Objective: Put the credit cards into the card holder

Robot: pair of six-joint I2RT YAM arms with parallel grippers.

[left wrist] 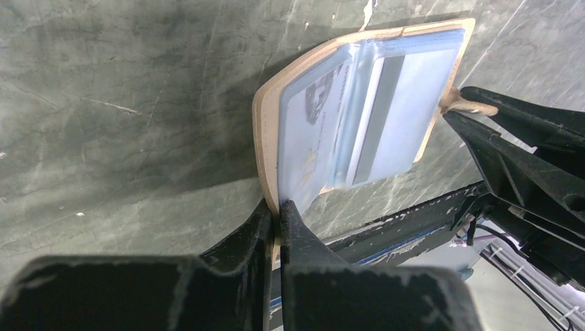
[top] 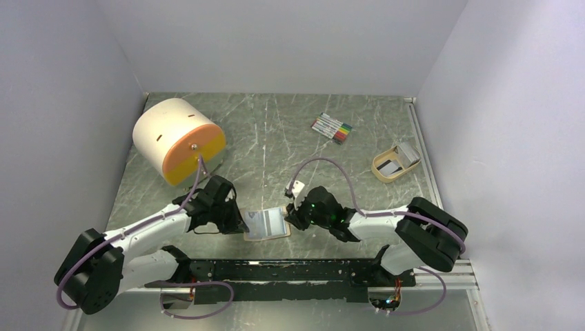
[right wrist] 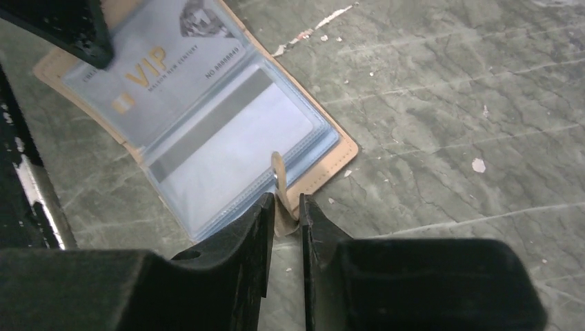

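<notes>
The card holder lies spread out on the table [top: 267, 225], tan with clear sleeves. A VIP card [right wrist: 165, 65] shows in its left sleeve and a white card with a grey stripe [right wrist: 241, 134] in its right one. My left gripper is shut on the holder's left edge. At the right edge a tan strap [left wrist: 462, 105] sticks out between the fingers of my right gripper. In the right wrist view, the right fingers [right wrist: 317, 231] stand part open, with a gap showing beside the strap.
A tan box with cards [top: 395, 163] stands at the far right. Several coloured markers [top: 332, 128] lie at the back, and a cream cylinder with an orange end [top: 176, 138] stands at the left. Bare table lies behind the holder.
</notes>
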